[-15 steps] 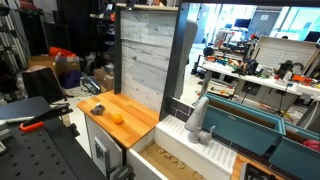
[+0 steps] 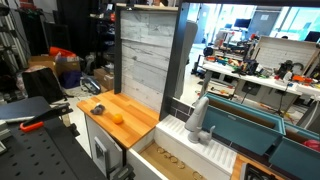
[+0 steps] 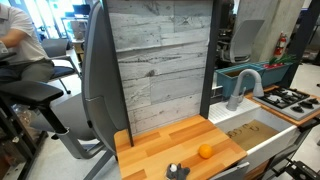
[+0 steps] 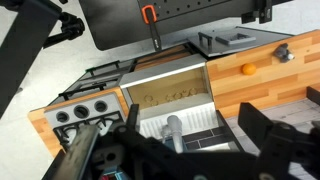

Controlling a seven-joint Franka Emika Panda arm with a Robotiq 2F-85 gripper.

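In the wrist view, my gripper is open above the miniature kitchen counter. Its dark, out-of-focus fingers stand far apart, and nothing shows between them but the counter scene below. An orange round object (image 3: 205, 151) rests on the wooden countertop (image 3: 150, 156). Near it on the wood is a small dark grey and silver item (image 3: 176, 171), too small to identify. The white sink has a light brown bottom and holds several small rings. The grey faucet (image 3: 237, 92) stands beside the white sink.
The stove (image 3: 282, 99) with black grates is to the right of the sink. Behind the counter rises a whitewashed wooden panel (image 3: 165, 72) in a dark frame. A teal bin (image 2: 240, 128) stands behind the sink. A black table (image 2: 55, 150) fills the lower left of the first exterior view.
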